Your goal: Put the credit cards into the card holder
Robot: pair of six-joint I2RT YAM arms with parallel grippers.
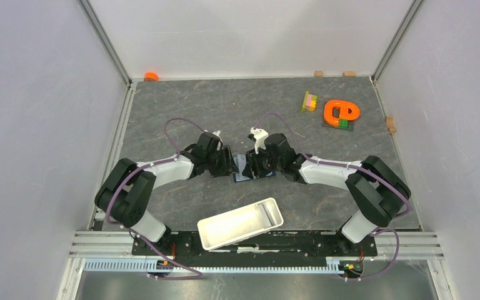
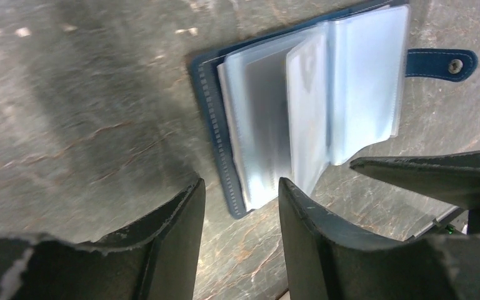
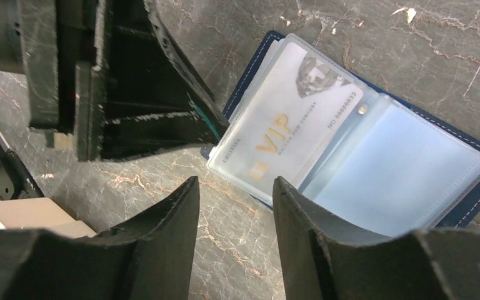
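Observation:
The dark blue card holder [image 1: 242, 177] lies spread on the table between both grippers, its clear sleeves fanned. A white card with gold "VIP" print [image 3: 275, 119] shows inside a sleeve in the right wrist view. One clear leaf [image 2: 309, 100] stands partly raised in the left wrist view. My left gripper is part open at the holder's near edge, nothing visible between its fingers. My right gripper is also part open, above the holder, its gap empty. A finger of the other arm [image 3: 219, 128] reaches the sleeve edge in the right wrist view.
A shallow white tray [image 1: 237, 224] sits at the table's front edge, with a greyish strip [image 1: 265, 215] at its right end. An orange toy [image 1: 341, 111] and small coloured blocks [image 1: 310, 102] stand at the far right. The back left of the table is clear but for a small orange object in the corner.

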